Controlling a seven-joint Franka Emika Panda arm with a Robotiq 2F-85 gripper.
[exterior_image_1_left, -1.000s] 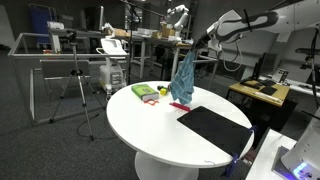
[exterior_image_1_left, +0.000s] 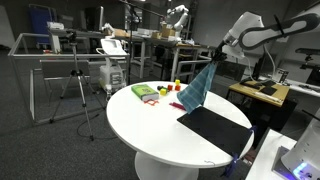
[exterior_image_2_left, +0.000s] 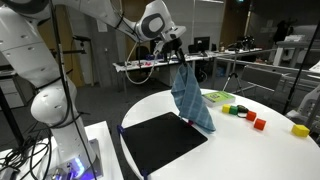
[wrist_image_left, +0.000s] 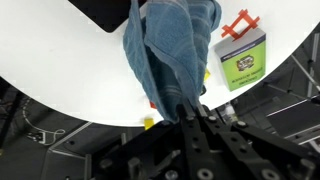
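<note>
A blue cloth (exterior_image_1_left: 198, 90) hangs in long folds from my gripper (exterior_image_1_left: 213, 61), which is shut on its upper end. In exterior view 2 the cloth (exterior_image_2_left: 190, 103) spreads towards its lower end, close to the far edge of the black mat (exterior_image_2_left: 160, 146). Whether that end touches the table cannot be told. Looking down in the wrist view, the cloth (wrist_image_left: 185, 45) runs away from the fingers over the white table, with a corner of the mat (wrist_image_left: 104, 10) beside it.
A green box (wrist_image_left: 243, 62) lies on the round white table (exterior_image_1_left: 140, 125), beyond the cloth. Small red (exterior_image_2_left: 260, 125) and yellow (exterior_image_2_left: 299, 131) blocks stand along the table's far side. The table's front left part is bare in exterior view 1.
In exterior view 1 my gripper has come lower and to the right, carrying the cloth towards the mat. The cloth stays in its hold throughout.
</note>
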